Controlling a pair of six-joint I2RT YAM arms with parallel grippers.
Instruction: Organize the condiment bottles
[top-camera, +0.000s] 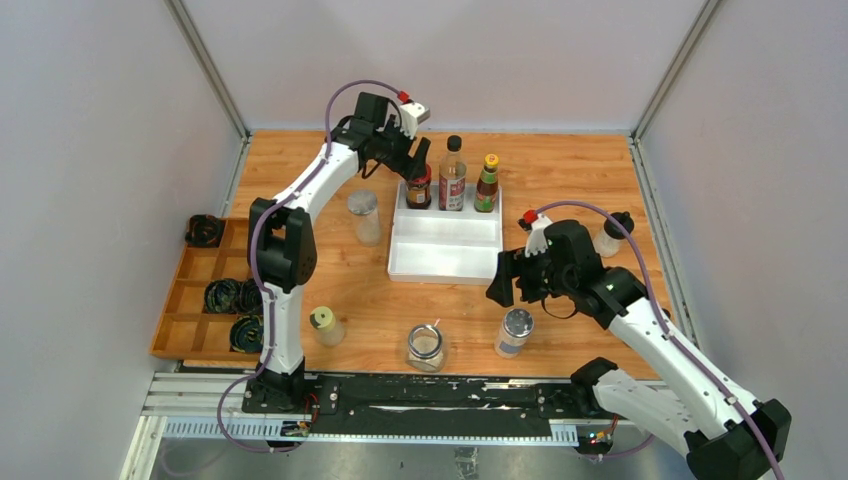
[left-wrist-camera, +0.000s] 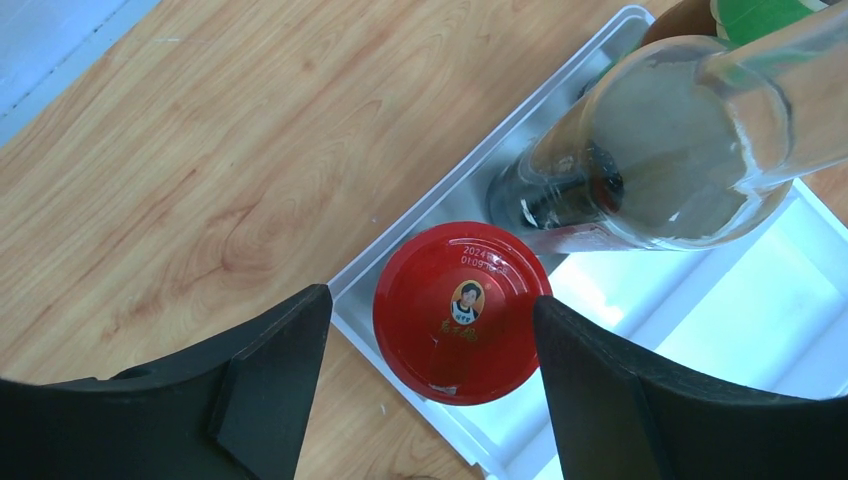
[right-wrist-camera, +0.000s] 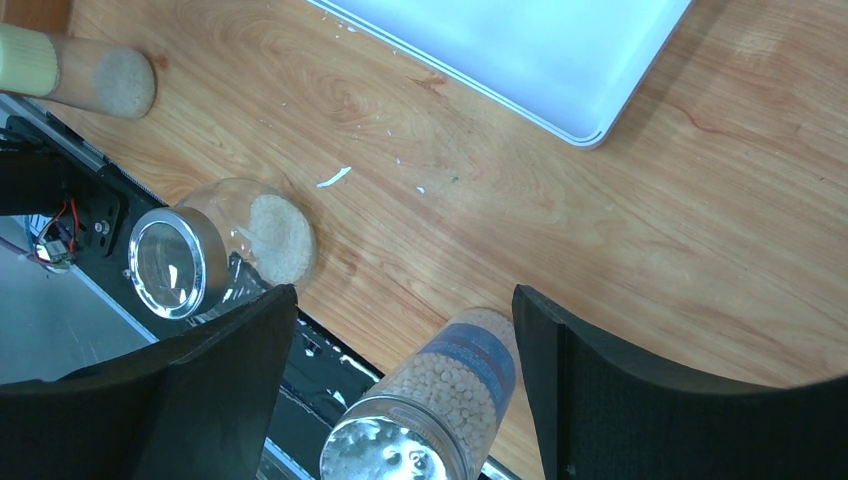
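In the white tray's (top-camera: 396, 250) back left corner stands a dark sauce jar (top-camera: 417, 194), its red lid (left-wrist-camera: 455, 330) facing up. Around that lid my left gripper is open: a gap shows at the left finger (left-wrist-camera: 275, 370), while the other finger's tip overlaps the lid's right edge. Beside the jar, a clear black-capped bottle (top-camera: 452, 180) and a yellow-capped green-labelled bottle (top-camera: 487, 186) are upright in the same back compartment. My right gripper is open and empty, over the table off the tray's front right corner.
The tray's front compartments are empty. On the table stand a silver-lidded shaker (top-camera: 365, 216), a yellow-capped bottle (top-camera: 326, 327), a glass jar (top-camera: 426, 347), a pellet jar (top-camera: 514, 332) and a black-capped jar (top-camera: 612, 234). A wooden box (top-camera: 178, 330) lies at left.
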